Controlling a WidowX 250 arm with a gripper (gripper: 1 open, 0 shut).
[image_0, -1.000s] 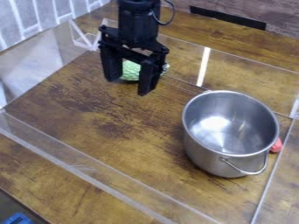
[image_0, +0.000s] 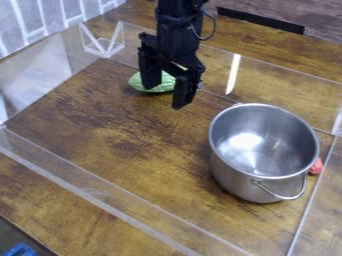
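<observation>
My black gripper (image_0: 168, 78) hangs at the upper middle, open, just over a green object (image_0: 142, 80) on the wooden table. The green object is partly hidden behind the fingers, so I cannot tell whether they touch it. A large steel pot (image_0: 241, 175) with a wire handle stands at the right.
A small red object (image_0: 315, 167) lies behind the pot's right side. Clear plastic walls edge the work area. The table's left and front middle (image_0: 107, 150) is bare wood. A blue item (image_0: 19, 249) shows at the lower left corner.
My gripper has shifted back and a little to the right, with its fingers looking closer together or turned. The green object now shows further left of the fingers.
</observation>
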